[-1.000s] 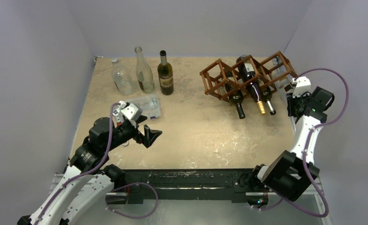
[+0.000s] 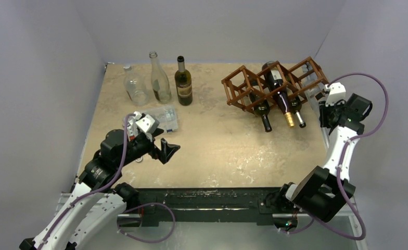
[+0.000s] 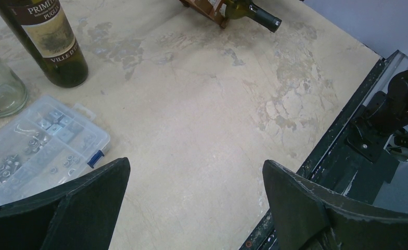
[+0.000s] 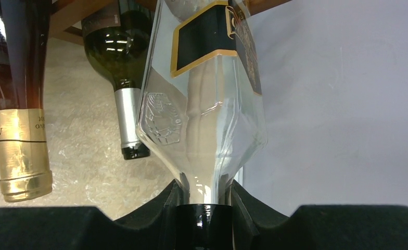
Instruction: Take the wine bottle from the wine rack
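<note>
The wooden wine rack [image 2: 238,98] stands at the back right of the table, several bottles lying in it. A clear, angular glass bottle [image 4: 202,112] with a black-and-gold label fills the middle of the right wrist view, its body reaching up to the rack's wood. My right gripper is shut on this bottle's neck, at the dark cap. To its left lie a green bottle with a silver neck [image 4: 128,112] and a gold-necked bottle [image 4: 22,151]. My left gripper is open and empty over the left half of the table.
Two clear bottles [image 2: 135,88] and a green wine bottle [image 2: 183,86] stand upright at the back left. A transparent parts box [image 3: 51,140] lies before them. The table's middle is clear. A wall [image 2: 389,52] rises close beside my right arm.
The right arm has shifted slightly, its elbow swinging out and back, while its gripper stays near the rack's right end. The left arm and the rack have not visibly moved.
</note>
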